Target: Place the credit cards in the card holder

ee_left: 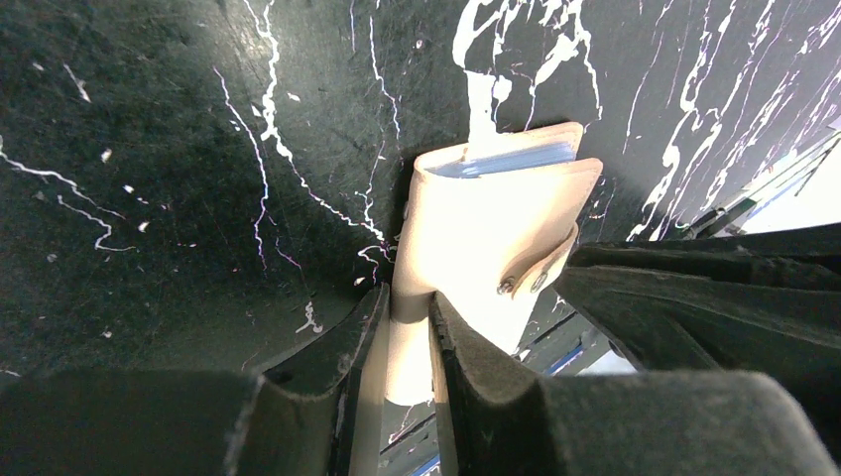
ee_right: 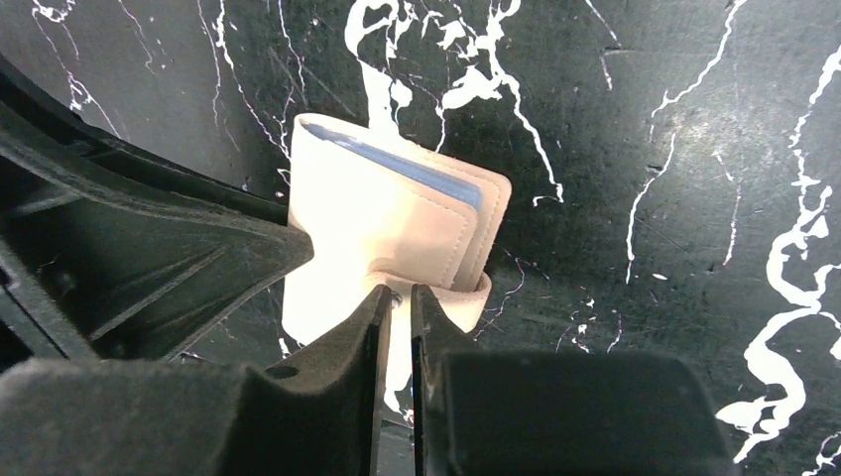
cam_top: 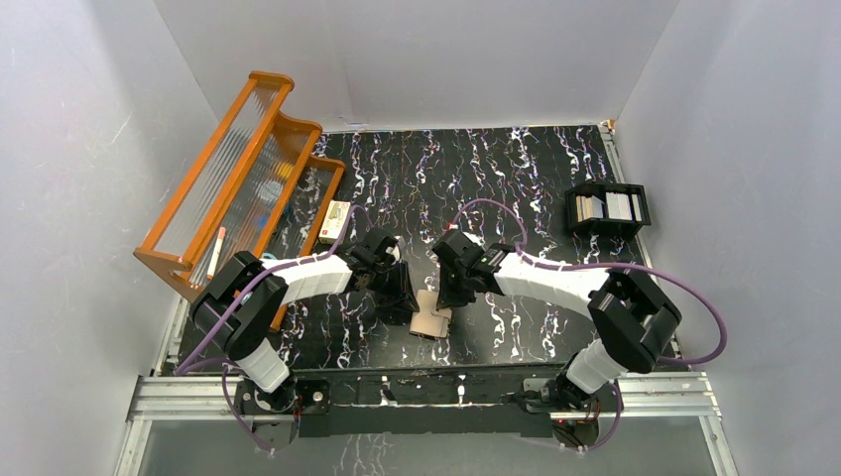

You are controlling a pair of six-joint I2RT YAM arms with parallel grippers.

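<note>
A beige leather card holder [cam_top: 429,317] lies on the black marble table between my grippers, with blue sleeves along its top and an unsnapped strap [ee_left: 543,266]. My left gripper is at the holder's side edge, its narrowly parted fingertips on either side of that edge; whether it grips is unclear. My right gripper has its fingertips close together at the strap [ee_right: 446,302]; I cannot tell if they hold it. No separate credit card is identifiable near the holder.
A wooden rack with ribbed panels [cam_top: 223,149] stands at the left, beside a small white box [cam_top: 334,220]. A black organiser with card-like items [cam_top: 607,208] sits at the back right. The back middle of the table is clear.
</note>
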